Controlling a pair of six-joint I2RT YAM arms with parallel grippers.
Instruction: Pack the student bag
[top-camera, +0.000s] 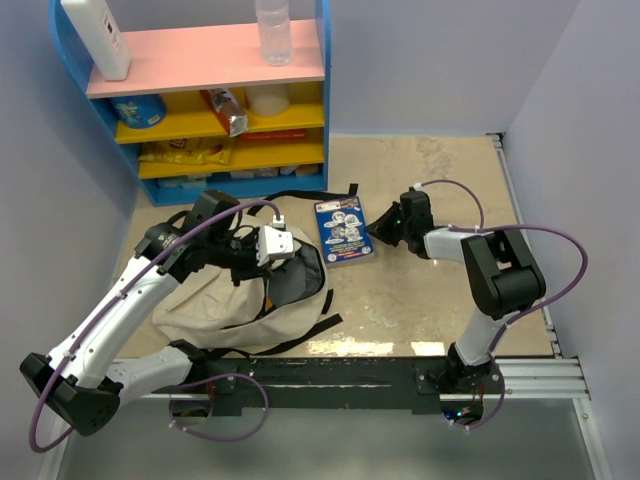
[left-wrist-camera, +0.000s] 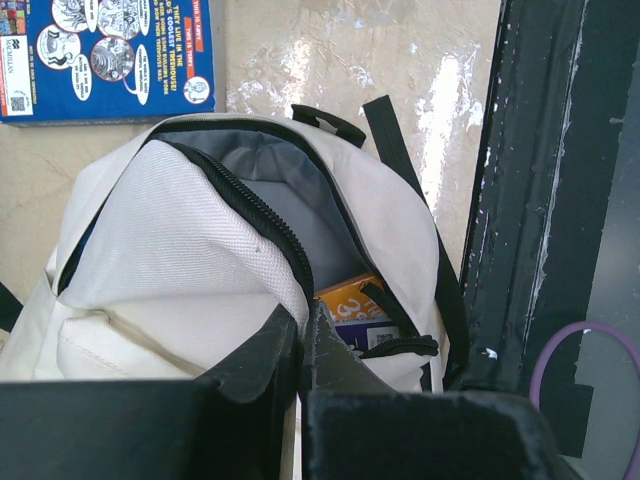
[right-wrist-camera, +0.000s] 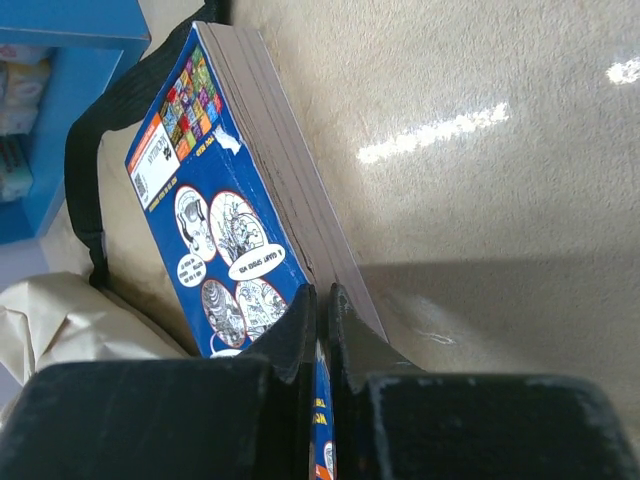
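A thick blue book (top-camera: 343, 231) lies flat on the table, close to the right of the cream bag (left-wrist-camera: 180, 240), and its cover faces up. At the book's right side, my right gripper is shut with nothing between its fingers. The fingertips stand against the page edge, and the book is outside them. My left gripper is shut on the zipped rim of the bag's mouth. Inside the grey-lined opening, part of an orange and purple packet (left-wrist-camera: 357, 308) shows; the rest of the inside is hidden.
A blue shelf unit (top-camera: 255, 187) with yellow boards stands at the back left, holding several packages. A black strap (top-camera: 303, 196) lies behind the book. Bare table (top-camera: 450, 310) spreads to the right and in front of the book.
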